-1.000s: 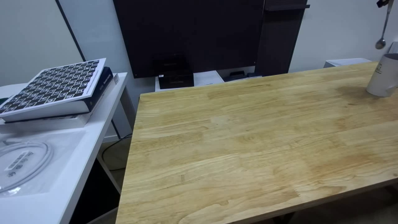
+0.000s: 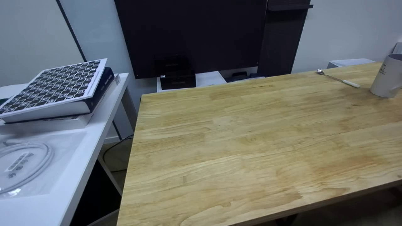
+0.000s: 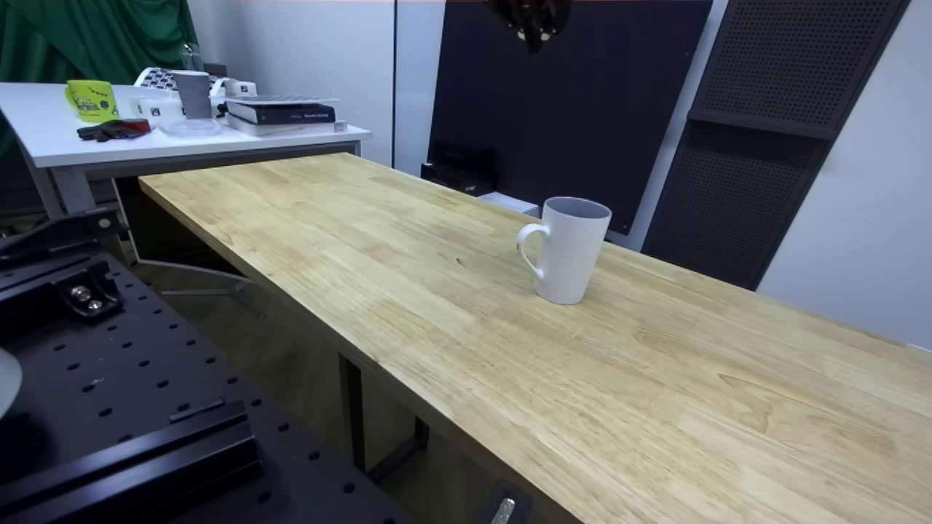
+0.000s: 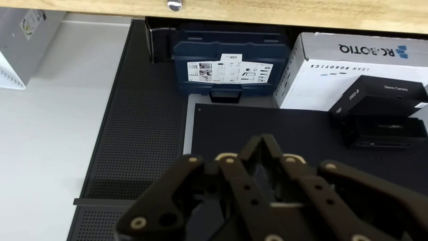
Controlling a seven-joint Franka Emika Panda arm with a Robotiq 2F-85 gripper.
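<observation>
A spoon (image 2: 336,78) with a metal bowl and a pale handle lies on the wooden table near its back edge, to the left of the white mug (image 2: 388,76). Only its shiny tip (image 4: 174,4) shows at the top of the wrist view. The mug (image 3: 572,249) stands upright, handle to the left in exterior view 2. High above the table, my gripper (image 3: 533,30) is partly cut off by the top edge. In the wrist view the gripper has its fingertips close together, with no object showing between them.
The wooden table (image 2: 241,143) is clear across its middle and left. Beyond its back edge are a white box (image 4: 361,90), a blue case (image 4: 231,88) and a dark board. A white side table holds books (image 2: 56,90).
The spoon hung bowl-down from the gripper above the mug; now it lies on the table left of the mug. The gripper has left exterior view 1.
</observation>
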